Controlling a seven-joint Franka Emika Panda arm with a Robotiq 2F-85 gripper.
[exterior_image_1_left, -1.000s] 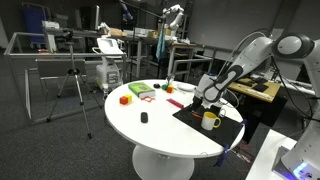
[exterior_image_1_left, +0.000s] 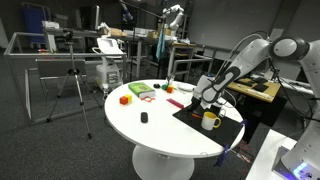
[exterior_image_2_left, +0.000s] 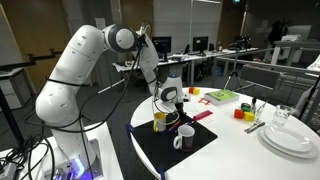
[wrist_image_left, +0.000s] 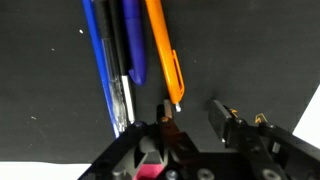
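In the wrist view an orange pen (wrist_image_left: 163, 45) lies on a black mat (wrist_image_left: 50, 60). Left of it are a purple pen (wrist_image_left: 134, 40), a black pen (wrist_image_left: 118, 60) and a blue pen (wrist_image_left: 100, 60), roughly side by side. My gripper points down with its fingers apart. The orange pen's tip reaches close to the left finger (wrist_image_left: 167, 112); whether they touch, I cannot tell. In exterior view 2 the arm hangs low over the mat, behind a yellow mug (exterior_image_2_left: 160, 122) and a white mug (exterior_image_2_left: 184, 137).
A pink object lies just past the mat's far side. Colored blocks (exterior_image_1_left: 125, 100), a green book (exterior_image_1_left: 140, 87) and a black object (exterior_image_1_left: 144, 117) sit elsewhere on the round white table (exterior_image_1_left: 165, 138). White plates (exterior_image_2_left: 287, 142) occupy another side. The table's front left is mostly clear.
The arm stays low over the mat, with at most a slight shift. The mugs and other table objects look unmoved.
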